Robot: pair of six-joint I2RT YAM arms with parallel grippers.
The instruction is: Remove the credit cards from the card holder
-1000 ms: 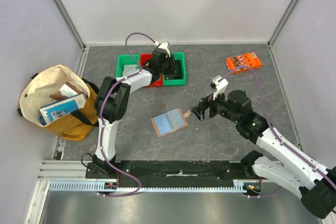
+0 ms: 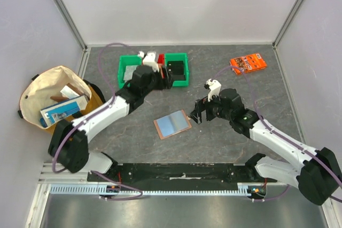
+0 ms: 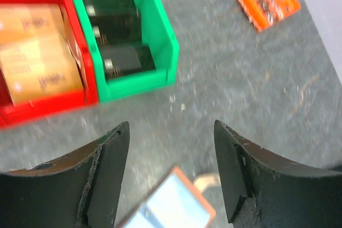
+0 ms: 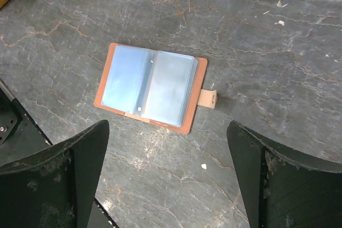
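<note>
An open card holder with a tan border and clear bluish sleeves lies flat on the dark table; its small strap sticks out on the right. Over it in the right wrist view, my right gripper stands open, and in the top view it hovers just right of the holder. My left gripper hangs open in front of the bins. Between its fingers only bare table and part of the holder show, with nothing gripped. No separate card can be made out in the sleeves.
Green bins and a red bin holding tan cards stand at the back. An orange packet lies at the back right. A yellow bag with boxes sits at the left. The table's right middle is free.
My left arm has swung back and lifted from over the bins toward the front, blurred by motion. The right gripper has shifted slightly toward the card holder.
</note>
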